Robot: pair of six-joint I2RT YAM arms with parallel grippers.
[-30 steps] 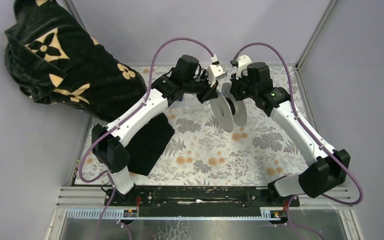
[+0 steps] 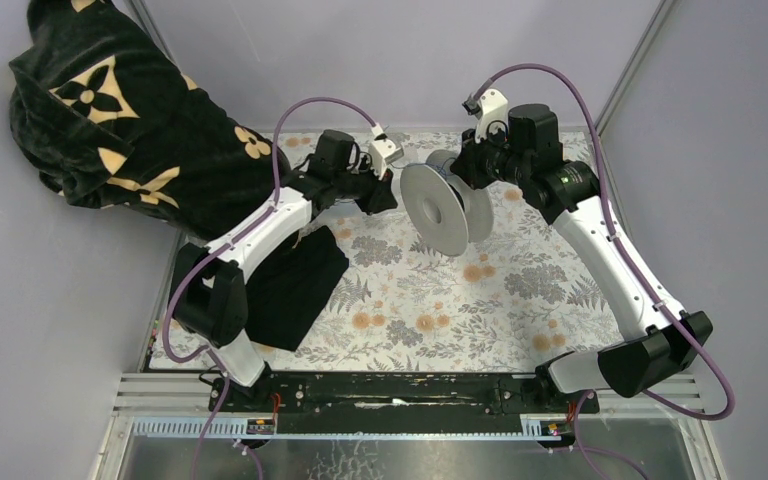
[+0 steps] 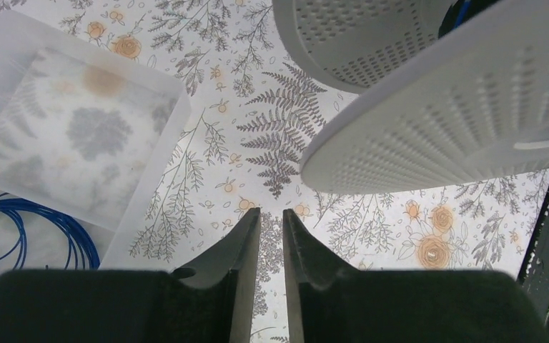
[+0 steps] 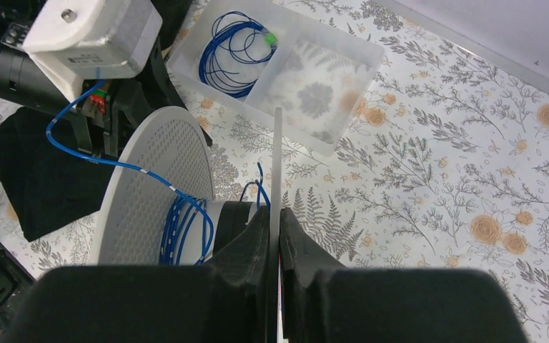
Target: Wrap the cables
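Note:
A white perforated spool (image 2: pixel 431 210) hangs from my right gripper, which is shut on its flange rim. Blue cable (image 4: pixel 177 229) is wound on the spool's core, with loops and loose ends standing off it. My left gripper is left of the spool in the top view, just clear of the flange. In its wrist view the fingers are slightly apart, with nothing visible between them. A translucent two-compartment bin (image 3: pixel 78 136) on the table holds a coil of blue cable (image 4: pixel 232 57) with a green connector.
A black cloth (image 2: pixel 290 290) lies at the left of the table, and a dark patterned blanket (image 2: pixel 110 120) drapes over the back-left. The table's front middle is clear.
My left gripper has moved left, away from the spool and slightly down the top view. My right gripper has risen in the top view, shifting the spool leftward.

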